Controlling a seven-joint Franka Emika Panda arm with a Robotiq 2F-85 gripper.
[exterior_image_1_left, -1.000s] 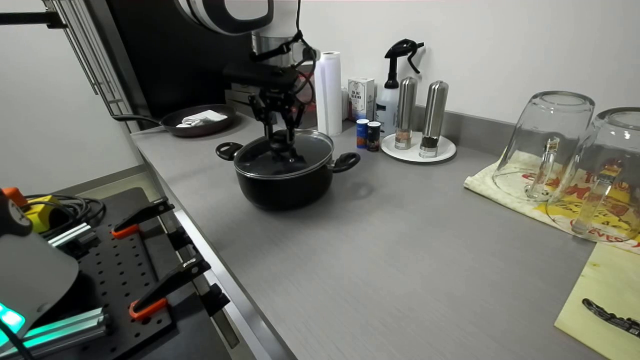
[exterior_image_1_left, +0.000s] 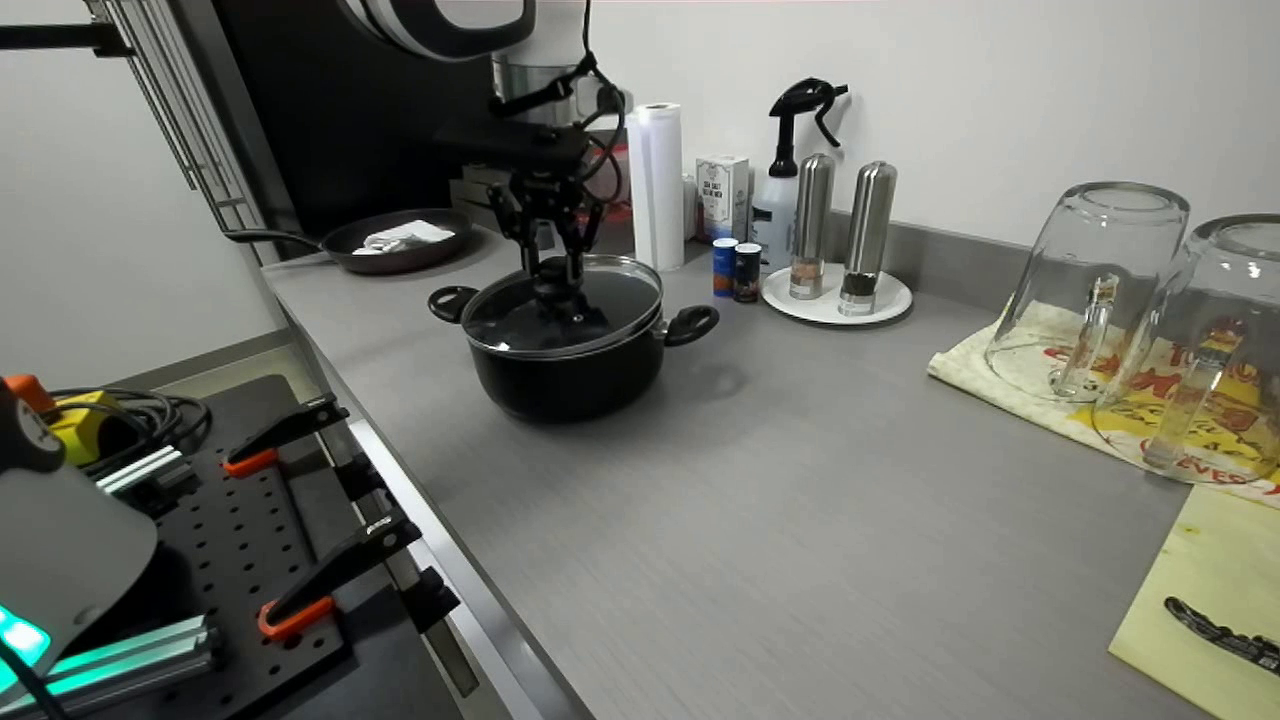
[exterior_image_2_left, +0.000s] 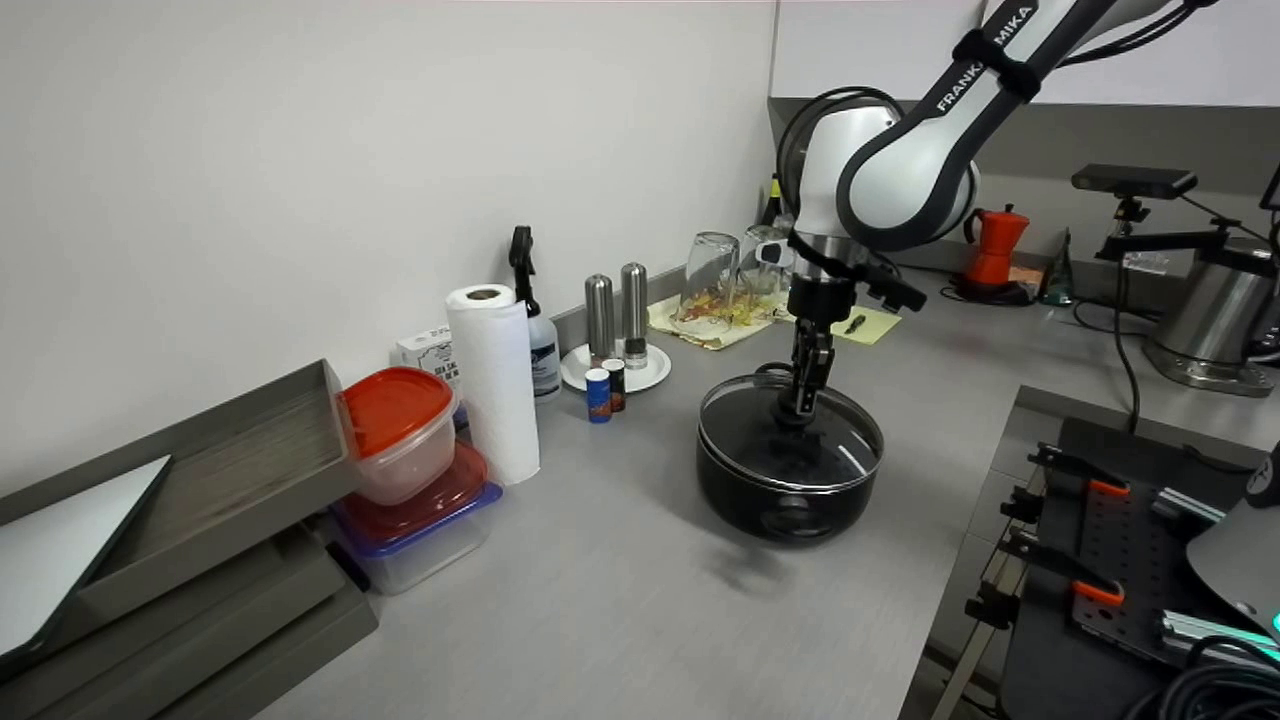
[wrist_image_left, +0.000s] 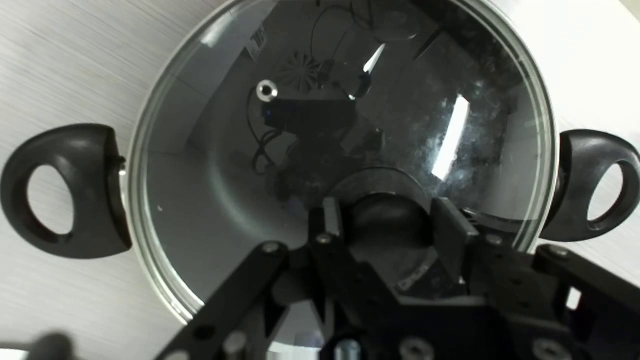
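Note:
A black two-handled pot (exterior_image_1_left: 567, 382) stands on the grey counter, covered by a glass lid (exterior_image_2_left: 750, 420) with a metal rim. From above, my gripper is shut on the lid's round black knob (wrist_image_left: 390, 217), one finger to each side of it. The lid appears to rest over the pot's mouth; whether its edge sits fully flush cannot be told. Dark glass and reflections hide the pot's contents. Both side handles show in the wrist view, the left handle (wrist_image_left: 90, 189) and the right handle (wrist_image_left: 591, 183).
Behind the pot stand a paper towel roll (exterior_image_1_left: 656, 186), small shakers (exterior_image_1_left: 746, 274) and a white plate (exterior_image_1_left: 828, 307) bearing two grinders. Glass mugs (exterior_image_1_left: 1086, 294) rest on a cloth. A frying pan (exterior_image_1_left: 414, 254) lies beyond. Counter in front is clear.
My gripper has shifted slightly left and a little higher in exterior view 1. The pot and lid have moved slightly left as well.

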